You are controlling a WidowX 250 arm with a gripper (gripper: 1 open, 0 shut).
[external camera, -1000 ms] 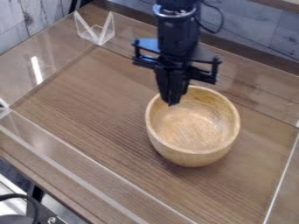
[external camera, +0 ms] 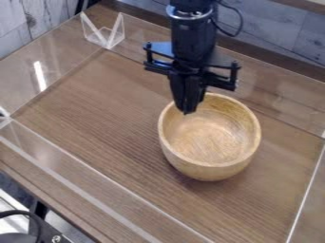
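A pale tan wooden bowl sits on the wooden table, right of centre. The black gripper hangs over the bowl's back-left part, its fingers pointing down. Whether the fingers are open or shut, or touch the bowl, is unclear from this view.
The wooden table is bare to the left and in front of the bowl. Clear plastic brackets stand at the back left and left edge. A wall borders the back, and a dark cable lies in the lower left corner.
The arm and gripper have shifted very slightly; the bowl looks to be in about the same place.
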